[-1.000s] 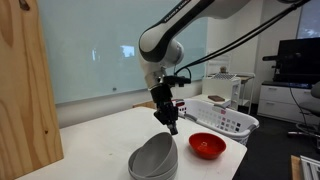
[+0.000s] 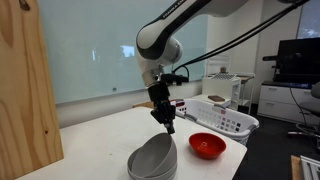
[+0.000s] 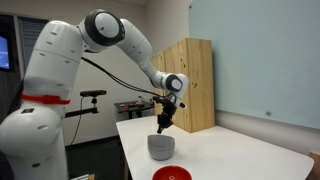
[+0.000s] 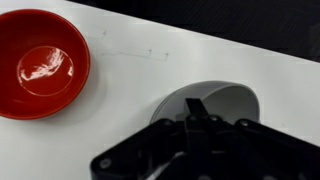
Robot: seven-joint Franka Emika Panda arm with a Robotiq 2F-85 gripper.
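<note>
Two grey bowls are together on the white table. One (image 2: pixel 154 152) is tilted, its raised rim just below my gripper (image 2: pixel 169 129); the other (image 2: pixel 150 176) lies beneath it. In exterior view 2 the grey bowls (image 3: pixel 160 148) stand beyond a red bowl (image 3: pixel 172 174). Seen from the wrist, the fingers (image 4: pixel 193 107) are close together over the grey bowl (image 4: pixel 235 101), covering much of it. My gripper is shut; whether the bowl's thin rim is between its fingertips cannot be made out. The red bowl (image 4: pixel 42 65) sits upright and empty, apart from the grey ones.
A white basket (image 2: pixel 222 120) stands behind the red bowl in exterior view 1. A tall wooden cabinet (image 3: pixel 190 85) rises beyond the table. Bare table (image 3: pixel 250 148) stretches along the whiteboard side. The table's edge shows at the top of the wrist view.
The arm and fingertips have shifted only slightly. The tilted grey bowl, the red bowl and the basket look the same as before.
</note>
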